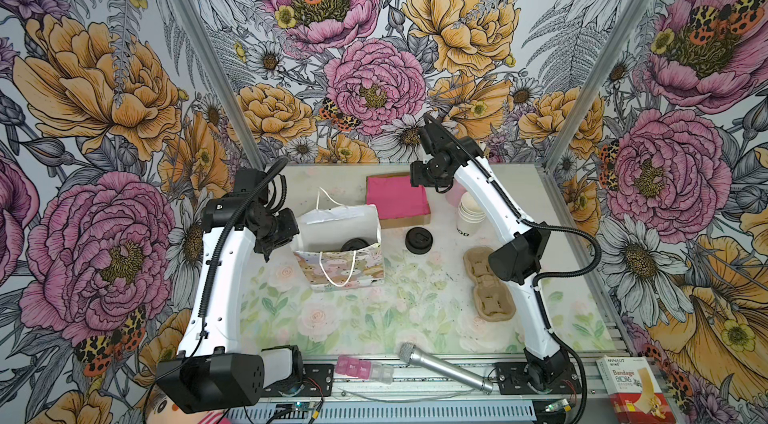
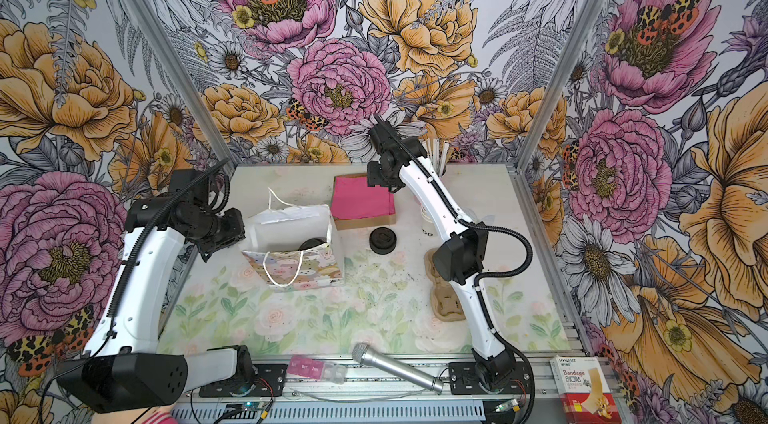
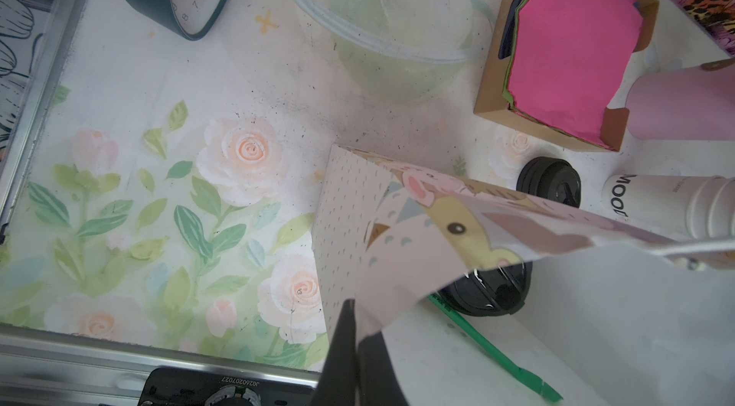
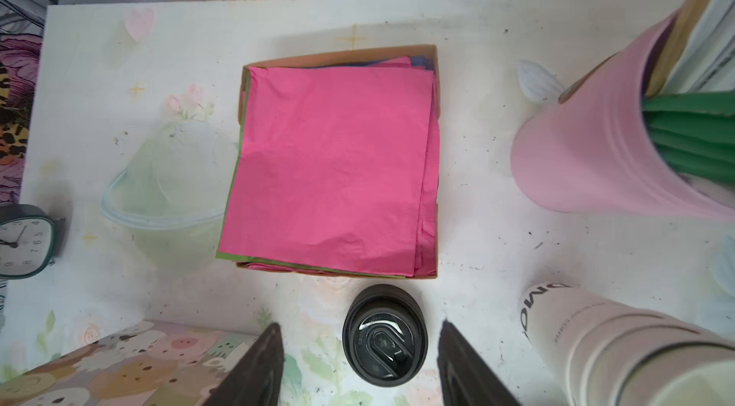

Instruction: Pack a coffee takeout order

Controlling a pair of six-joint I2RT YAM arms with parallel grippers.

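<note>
The white-lined paper bag (image 1: 342, 236) with a printed front stands upright, handles up. Shut fingertips of my left gripper pinch its left side edge. Inside the bag show a black-lidded cup (image 3: 490, 287) and a green straw (image 3: 490, 352). Pink napkins (image 4: 337, 168) lie in a shallow cardboard box at the back. High over the back of the table my right gripper is open, nothing between its fingers. Below it, a small stack of black lids (image 4: 385, 341) rests on the table.
To the right stand a stack of white cups (image 1: 470, 216) and a pink holder (image 4: 582, 130) with green straws. An empty cardboard cup carrier (image 1: 489, 284) lies in front of the cups. A microphone (image 1: 444, 366) lies along the front edge; the front middle is clear.
</note>
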